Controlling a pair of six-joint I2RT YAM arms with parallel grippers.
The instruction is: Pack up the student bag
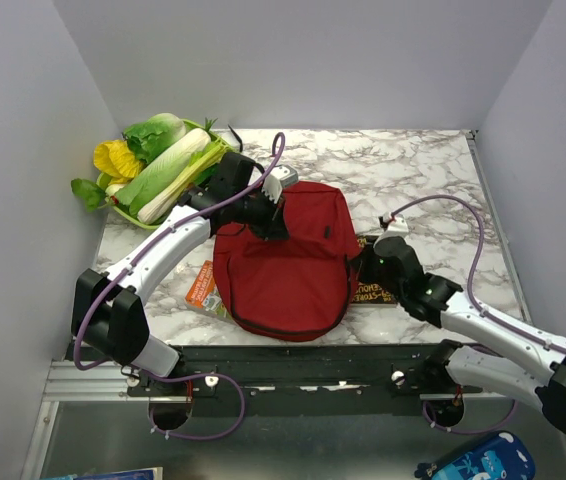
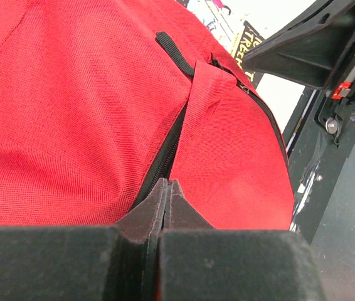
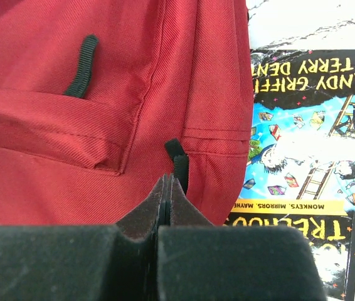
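Note:
A red student bag (image 1: pixel 288 292) lies on the marble-patterned table, its front end near the table's front edge. My left gripper is shut, its tips against the black zipper (image 2: pixel 164 157) at a fold of the bag; whether they pinch any cloth does not show. At the bag's right side my right gripper is shut with nothing visible between its fingers. A black zipper pull (image 3: pixel 180 169) sits just past its tips. One treehouse book (image 3: pixel 309 138) lies along the right side of the bag, and an orange book (image 1: pixel 205 290) is partly under its left side.
A green basket (image 1: pixel 191 125) of vegetables stands at the back left. Off the table's front edge lie a blue patterned case (image 1: pixel 483 460) at lower right and a flat blue item (image 1: pixel 113 475) at lower left. The back right of the table (image 1: pixel 403 165) is clear.

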